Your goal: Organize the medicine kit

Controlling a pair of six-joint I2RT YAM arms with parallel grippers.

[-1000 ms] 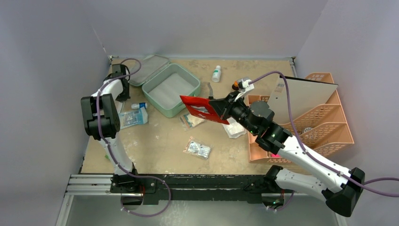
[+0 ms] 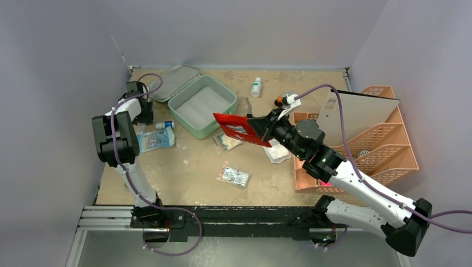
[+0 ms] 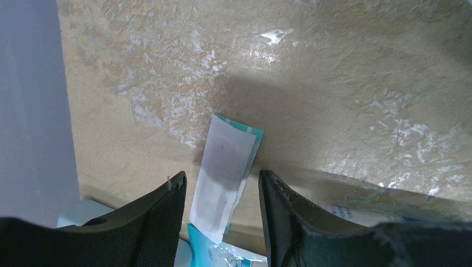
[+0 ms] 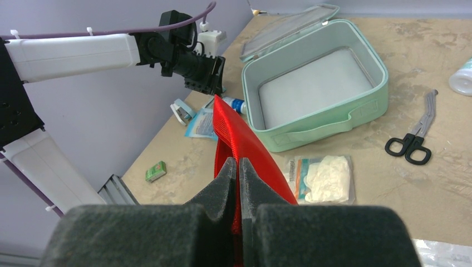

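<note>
My left gripper is open, low over a small folded white strip with teal edge [image 3: 221, 172] that lies between its fingertips on the table. Near it are a blue packet [image 2: 156, 140] and a small bottle [image 2: 165, 125]. My right gripper is shut on a red pouch [image 4: 250, 161], held in the air before the mint case [image 2: 201, 114], which stands open and empty. Scissors [image 4: 414, 142], a bag with white contents [image 4: 325, 178] and a white bottle [image 2: 256, 87] lie on the table.
An orange organizer [image 2: 384, 150] with a white board stands at the right. A small bag [image 2: 234, 177] lies front centre, a green box [image 4: 155, 172] front left. Table front centre is mostly clear. Walls border the left and back.
The left gripper has shifted slightly at the table's left side, a little lower in the top view. The right arm and red pouch have not moved.
</note>
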